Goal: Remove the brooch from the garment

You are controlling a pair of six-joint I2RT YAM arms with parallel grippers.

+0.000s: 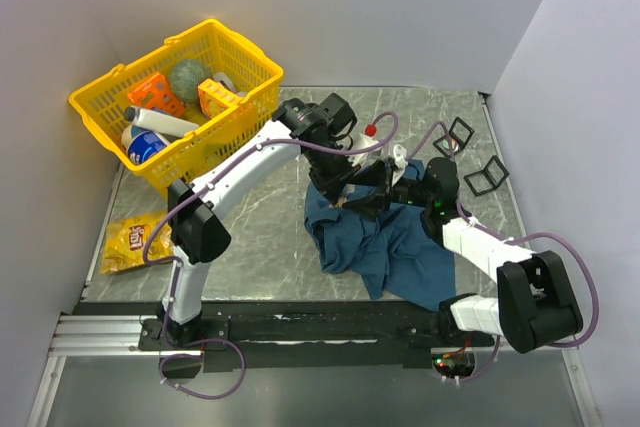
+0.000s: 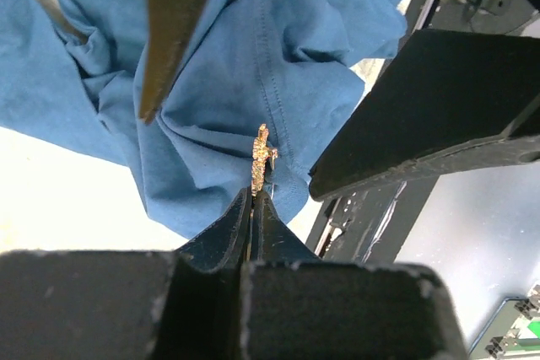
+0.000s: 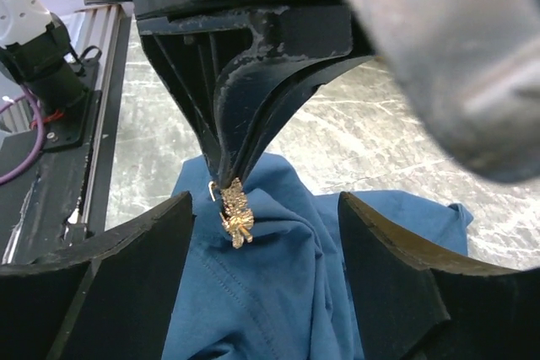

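Observation:
The small gold brooch (image 2: 259, 158) sits at the fingertips of my left gripper, which is shut on its end. In the right wrist view the brooch (image 3: 237, 215) hangs below those left fingers, in front of the blue garment (image 3: 245, 292); no cloth is pinched with it. My right gripper is part open, a finger on either side of the brooch with gaps to both. In the left wrist view, dark right fingers (image 2: 422, 115) flank it likewise. The garment (image 1: 420, 262) lies crumpled on the table, partly hidden by both arms.
At the back left stands a yellow basket (image 1: 95, 112) full of goods. A yellow packet (image 1: 130, 241) lies at the left, and black frames (image 1: 486, 176) lie at the right. Bare table (image 1: 265, 247) shows left of the garment.

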